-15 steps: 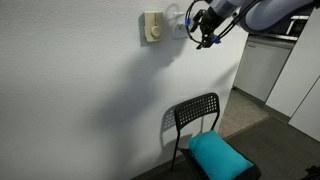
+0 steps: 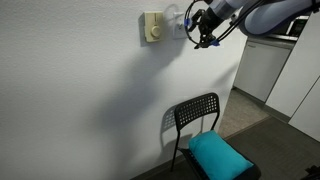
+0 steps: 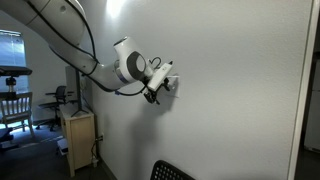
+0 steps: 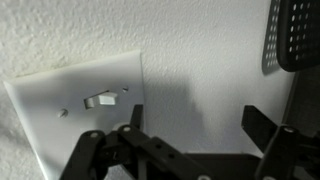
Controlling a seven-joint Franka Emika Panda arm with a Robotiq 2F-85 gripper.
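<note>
A white light switch plate (image 4: 60, 122) with a small toggle (image 4: 108, 92) fills the left of the wrist view. My gripper stands open, its dark fingers (image 4: 258, 124) wide apart with only bare wall showing between them. The toggle lies outside the gap, just past the left finger. In exterior view 1, the gripper (image 2: 206, 40) is close to the wall near the switch plate (image 2: 180, 27), which the arm partly covers. Exterior view 2 shows the gripper (image 3: 153, 94) near the wall too; whether it touches is unclear.
A cream dial box (image 2: 153, 27) is mounted left of the switch. Below stands a black chair (image 2: 197, 110) holding a teal cushion (image 2: 218, 156); its perforated back (image 4: 302, 35) also appears in the wrist view. The wall (image 2: 70, 90) to the left is otherwise clear.
</note>
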